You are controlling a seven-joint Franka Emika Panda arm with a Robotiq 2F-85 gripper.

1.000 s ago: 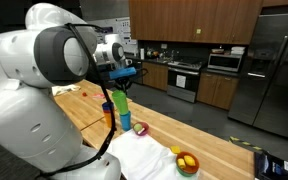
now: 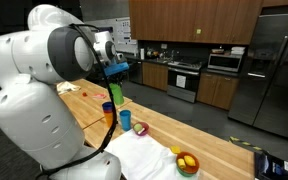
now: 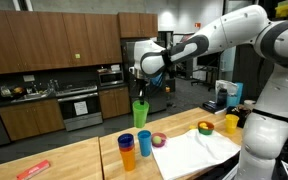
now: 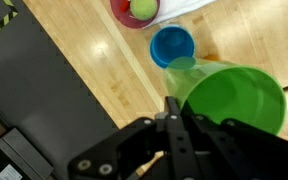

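Observation:
A green cup (image 3: 140, 113) hangs above the table, with my gripper shut on it. In the wrist view the green cup (image 4: 246, 98) fills the right side and hides part of the table below. A blue cup (image 4: 172, 45) stands just beside it in that view; the same blue cup (image 2: 125, 120) is upright on the table in exterior view 1, lower and to the right of the held cup (image 2: 117, 94). Next to the blue cup is an orange cup (image 3: 128, 159) with some blue on it, mostly hidden under the green one in the wrist view.
A red bowl (image 3: 159, 140) with a round green item lies near the blue cup. Another bowl (image 2: 187, 164) with yellow items sits farther off, by a white cloth (image 2: 144, 155). Bare wooden tabletop (image 2: 224, 155) stretches to the right in exterior view 1.
The green cup has risen and shifted left in exterior view 1, away from above the blue cup, still in my gripper. The cups on the table look unmoved.

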